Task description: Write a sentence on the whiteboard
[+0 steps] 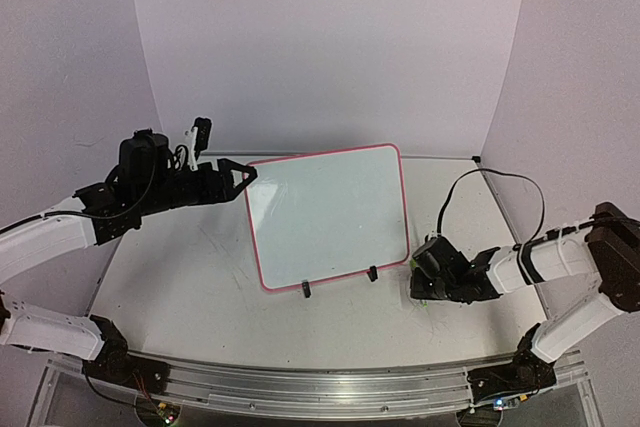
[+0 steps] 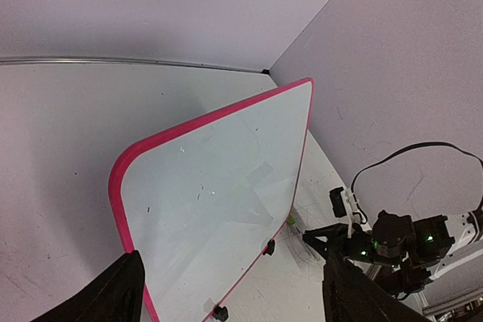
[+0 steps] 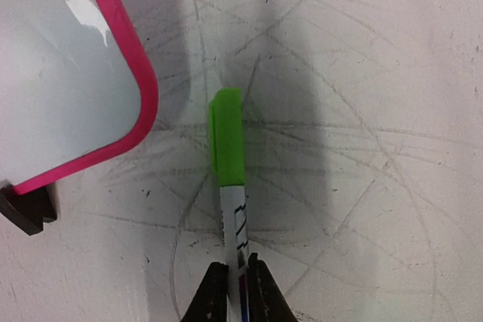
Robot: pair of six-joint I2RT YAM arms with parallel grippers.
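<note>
The whiteboard stands on the table with a pink-red rim, slightly turned, its surface free of visible writing. A marker with a green cap and white barrel rests on or just above the table beside the board's lower right corner. My right gripper points down there, its two fingers closed against the barrel, the capped end sticking out ahead. From above, the arm mostly covers the marker. Over the board's upper left edge hovers my left gripper, its fingers wide apart and nothing between them.
Two black clips sit along the board's lower edge. Scuffed bare table stretches left of and below the board. Grey walls stand at the back and both sides; a metal rail runs along the front.
</note>
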